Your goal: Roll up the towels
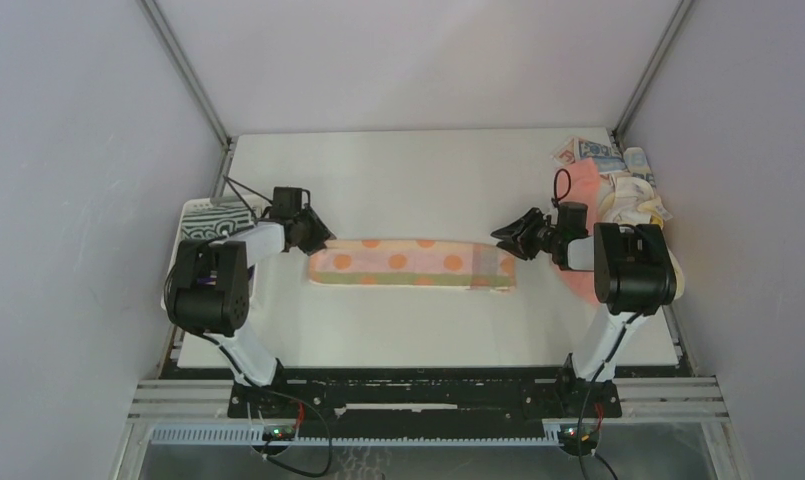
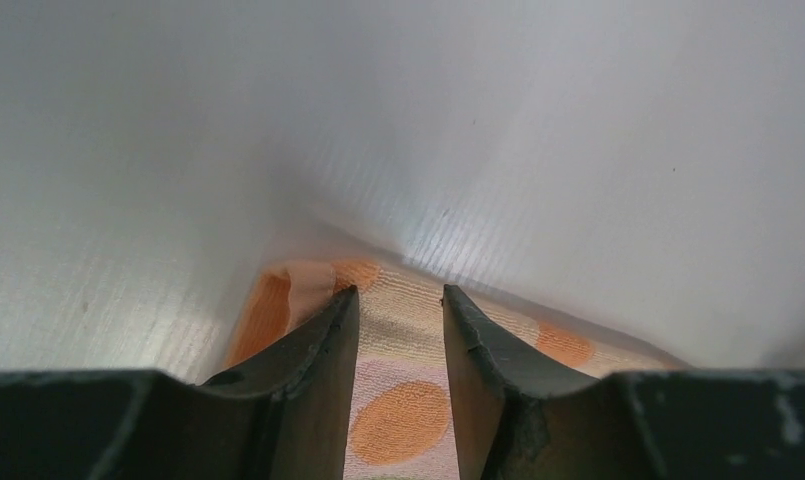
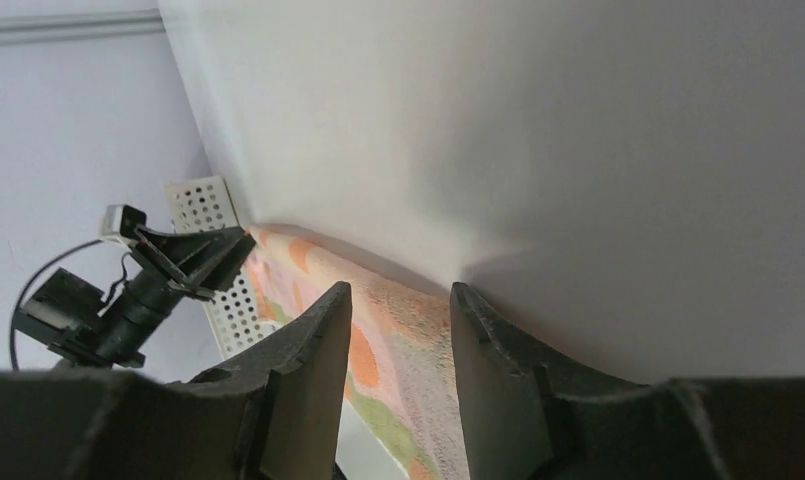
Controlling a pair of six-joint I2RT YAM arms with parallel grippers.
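Note:
The folded towel (image 1: 418,263), pale with orange dots and a green band, lies flat as a long strip across the middle of the table. At its far left corner, my left gripper is shut on the towel's edge, its fingertips some way apart with cloth between them. The corner bulges up beside one finger (image 2: 340,310). Over at the far right corner, my right gripper is open, its fingers on either side of the towel's corner (image 3: 418,315). How deep those fingertips reach into the cloth is hard to tell.
A white basket (image 1: 185,212) with striped cloth stands at the left, partly behind the left arm. Several loose towels, a coral one (image 1: 582,172) among them, are heaped at the right edge. The table's back (image 1: 408,180) and front are clear.

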